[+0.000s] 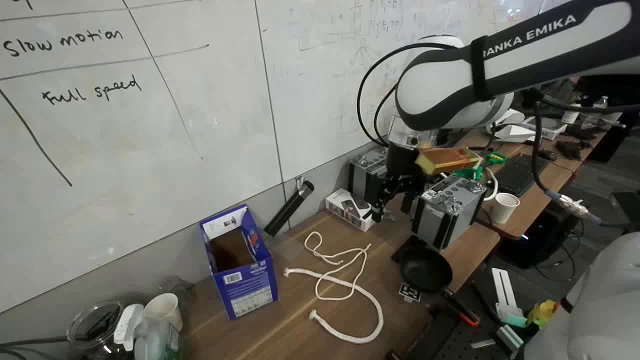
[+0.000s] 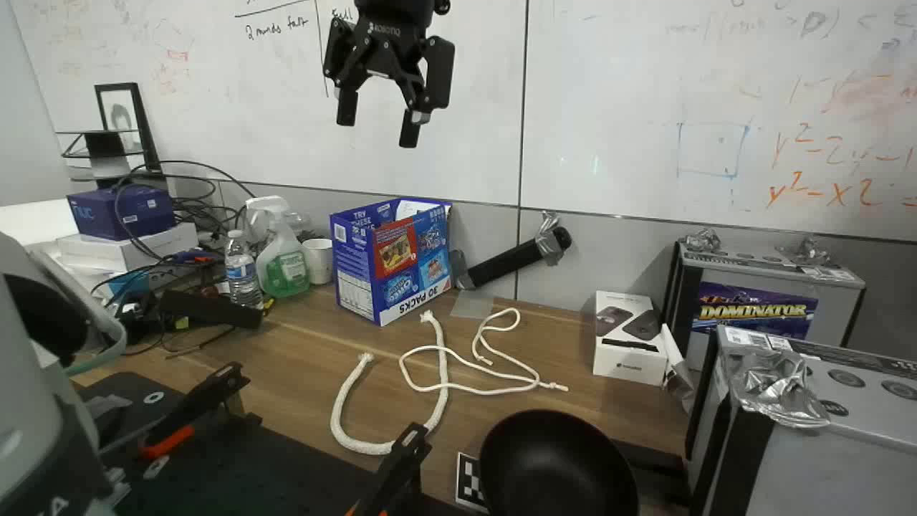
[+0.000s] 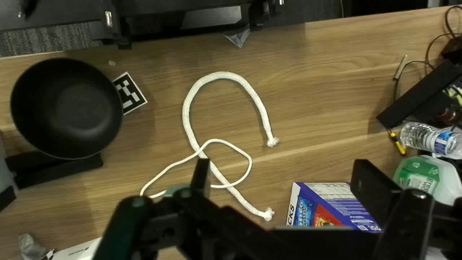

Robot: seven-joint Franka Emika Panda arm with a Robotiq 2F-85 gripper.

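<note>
My gripper [image 2: 378,125] hangs high above the table, its fingers wide apart and nothing between them. In the wrist view its two black fingers [image 3: 201,175] frame empty space over the table. Below lies a thick white rope [image 3: 187,117], curved like a hook, with frayed or knotted ends. A thinner white cord [image 3: 247,167] loops across the thick rope; part of it is hidden behind the gripper in the wrist view. In exterior view 2 the thick rope [image 2: 337,413] and the thin cord [image 2: 413,365] lie flat on the wood, well apart from the gripper.
A black pan [image 3: 65,108] sits beside the ropes, next to a printed marker [image 3: 130,93]. An open blue box [image 2: 357,275] stands near the whiteboard, a spray bottle [image 2: 284,258] to its left. Grey battery-like units [image 2: 791,413] and a white phone box [image 2: 627,335] occupy the right.
</note>
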